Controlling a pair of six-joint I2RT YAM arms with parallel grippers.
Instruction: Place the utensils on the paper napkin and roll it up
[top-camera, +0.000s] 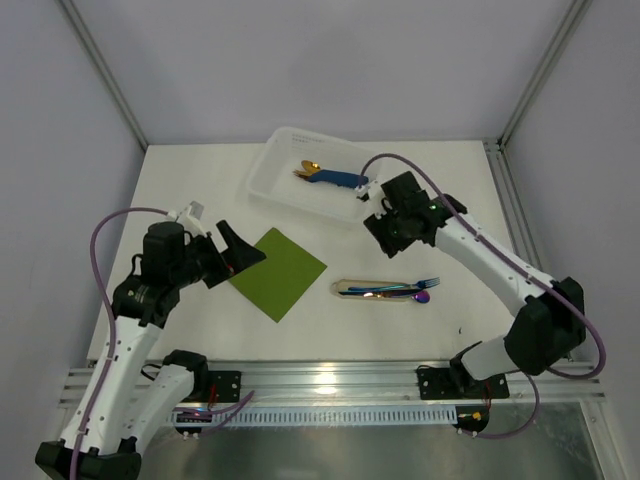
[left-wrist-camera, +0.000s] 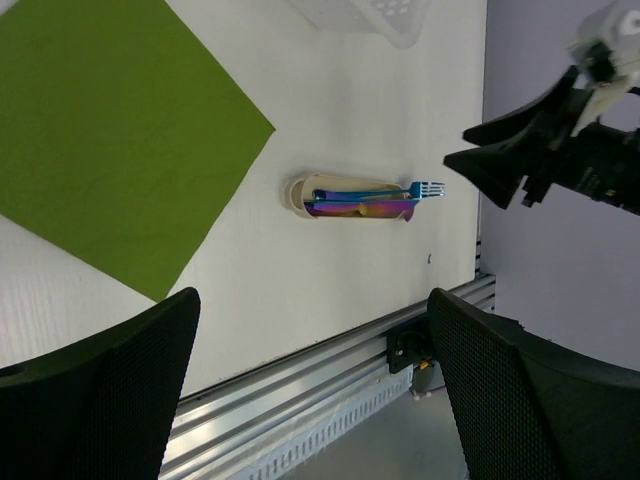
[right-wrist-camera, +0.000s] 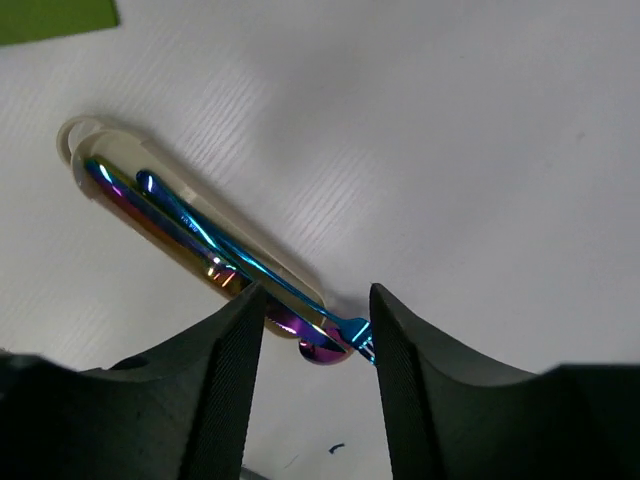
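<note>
A green paper napkin (top-camera: 278, 274) lies flat, turned like a diamond, left of the table's middle. To its right, shiny rainbow-coloured utensils rest in an open beige case (right-wrist-camera: 140, 150). Among them are a blue fork (left-wrist-camera: 428, 189) and a purple-ended spoon (top-camera: 422, 297), both reaching past the case's right end. My left gripper (top-camera: 247, 267) hovers open and empty over the napkin's left side. Behind the case, above the table, is my right gripper (top-camera: 385, 244), its fingers apart with nothing between them. In the right wrist view the utensils appear beyond its fingertips (right-wrist-camera: 378, 300).
A white plastic bin (top-camera: 262, 180) stands at the back, holding a bundle with a blue wrap (top-camera: 338, 178) and gold utensils (top-camera: 311, 166). My right arm passes close to the bin's right side. The table front is clear.
</note>
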